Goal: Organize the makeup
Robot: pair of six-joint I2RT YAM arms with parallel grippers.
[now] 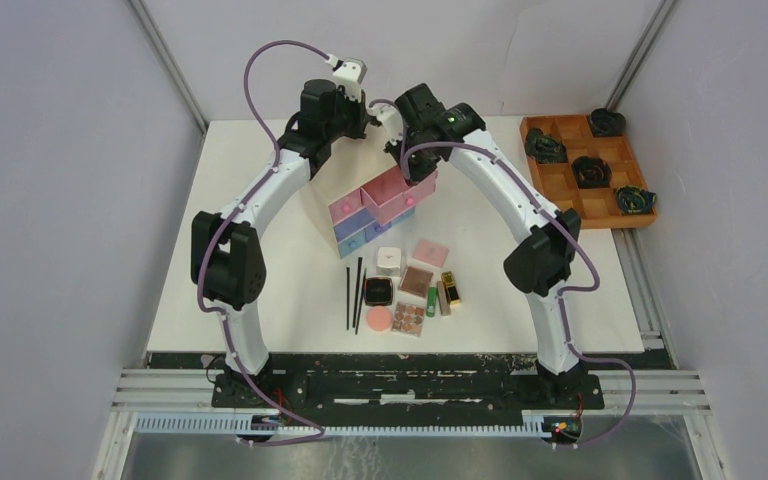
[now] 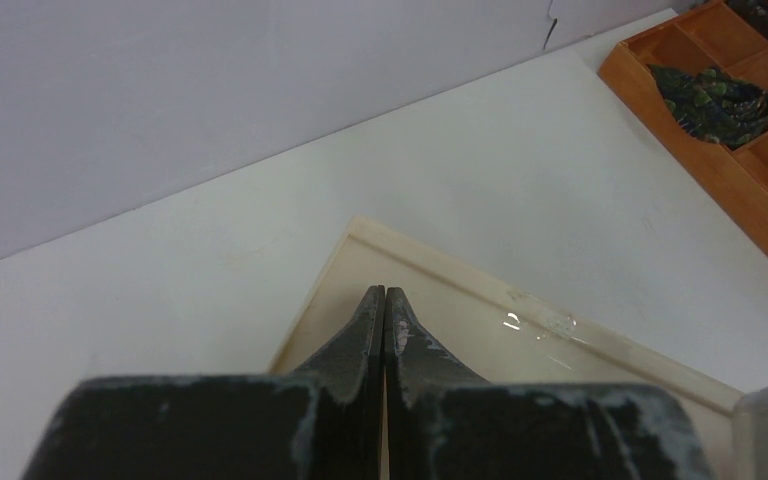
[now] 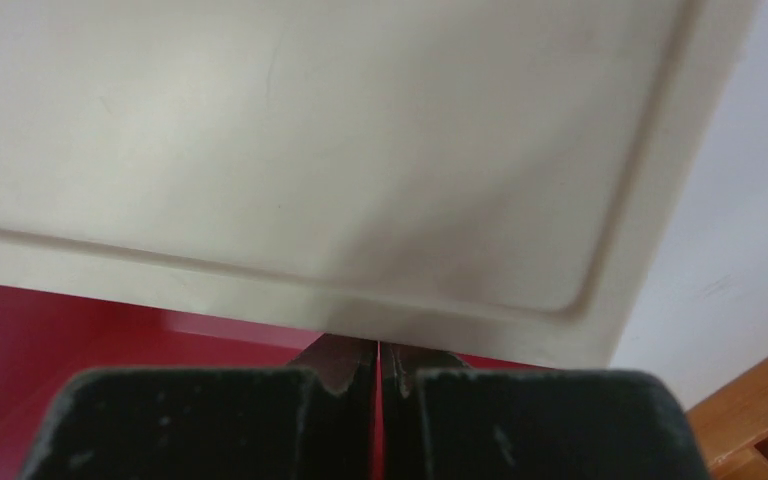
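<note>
A cream organizer point(image 2: 440, 300) stands at the table's middle back with pink and blue drawers; its upper pink drawer point(image 1: 385, 190) is pulled out. My left gripper is at the organizer's top, shut; what is between its fingers cannot be seen. My right gripper is shut over the pink drawer, at the front edge of the cream top, with nothing visible between its fingers. In front lie brushes point(image 1: 358, 295), palettes point(image 1: 407, 320), a black compact point(image 1: 379, 292), a white container point(image 1: 389, 261), a green tube point(image 1: 431, 302) and other small items.
A wooden compartment tray point(image 1: 610, 205) holding several dark bundles stands at the back right. The white table point(image 1: 220, 170) is bare at the outer left and front right. Walls border the back and sides.
</note>
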